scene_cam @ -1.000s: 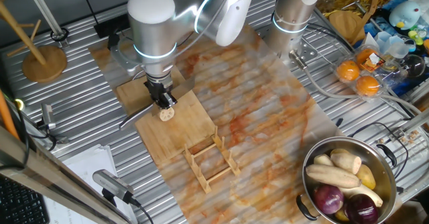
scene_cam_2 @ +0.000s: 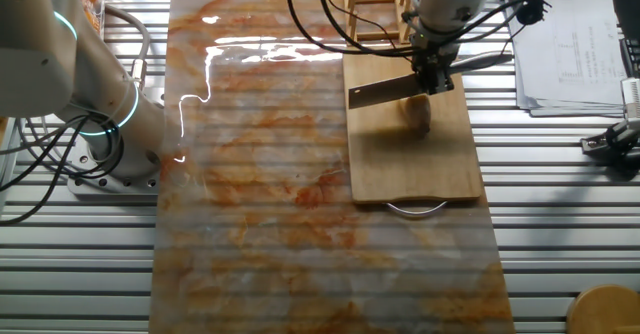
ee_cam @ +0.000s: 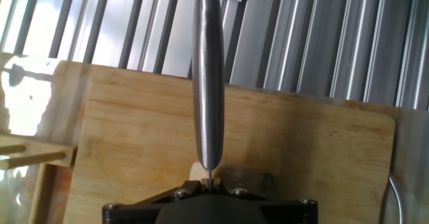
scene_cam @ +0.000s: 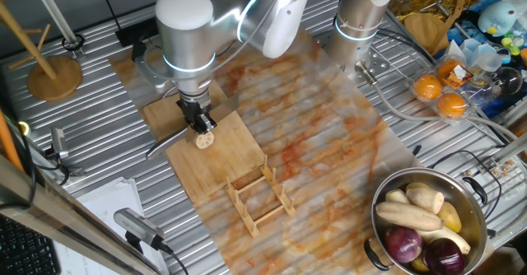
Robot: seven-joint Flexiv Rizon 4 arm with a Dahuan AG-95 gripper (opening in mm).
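Observation:
My gripper is shut on a knife, whose grey metal handle [ee_cam: 209,83] sticks out away from the fingers in the wrist view. In exterior view 2 the flat blade [scene_cam_2: 378,92] extends from the other side of the gripper [scene_cam_2: 433,78], over the wooden cutting board [scene_cam_2: 400,174]. A pale lotus root piece [scene_cam: 204,140] with holes in its cut face rests on the board [scene_cam: 214,164], just beside and below the gripper [scene_cam: 198,127]. Whether the blade touches the piece cannot be told. The gripper largely hides the piece in the wrist view.
A wooden rack [scene_cam: 259,201] with pegs adjoins the board. At the lower right stands a steel pot [scene_cam: 380,217] of root vegetables and purple onions. Oranges [scene_cam: 451,104] sit at the far right. The marbled mat [scene_cam: 329,143] between board and pot is clear.
Almost nothing differs: the arm has shifted by a trace at most. Knife, lotus root piece and board look the same throughout.

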